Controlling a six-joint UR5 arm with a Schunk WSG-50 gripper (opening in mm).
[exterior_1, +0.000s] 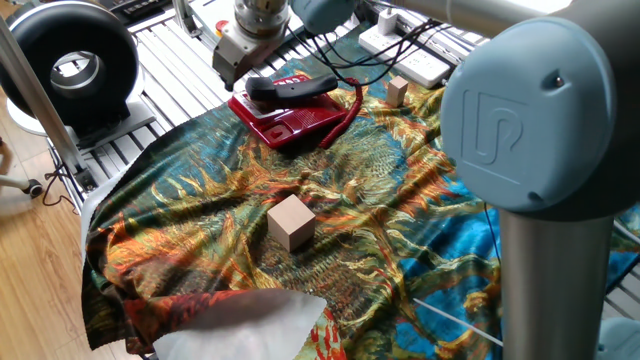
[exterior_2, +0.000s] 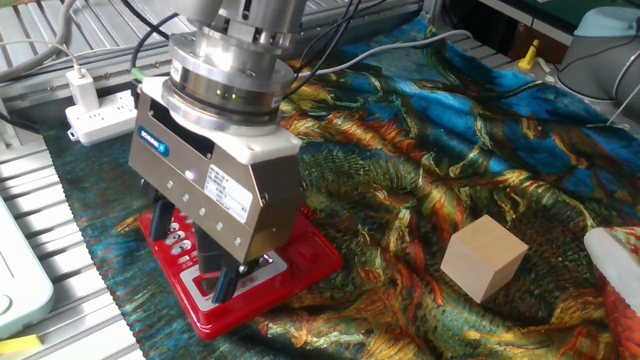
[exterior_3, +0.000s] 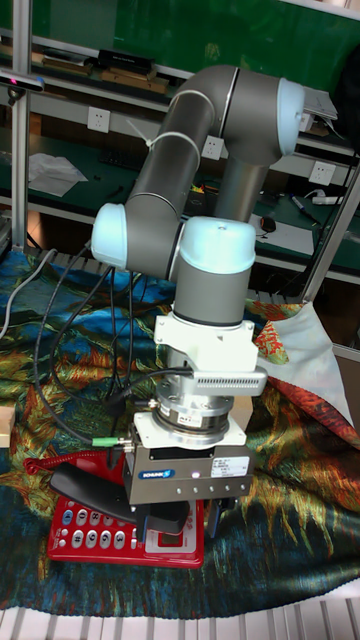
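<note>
A red telephone lies on the patterned cloth, its black handset resting across the top. In the second exterior view my gripper is above the phone, fingers pointing down and set well apart. One dark finger is near the small panel on the phone's face; the other is over the far side by the keys. A dark grey piece, perhaps the handset's end, shows between them; contact cannot be told. From the third exterior view, the handset extends left from beneath the gripper body.
A wooden cube sits mid-cloth; a smaller wooden block lies beyond the phone's red coiled cord. A white power strip stands behind the gripper. The cloth is wrinkled, with clear room around the cube.
</note>
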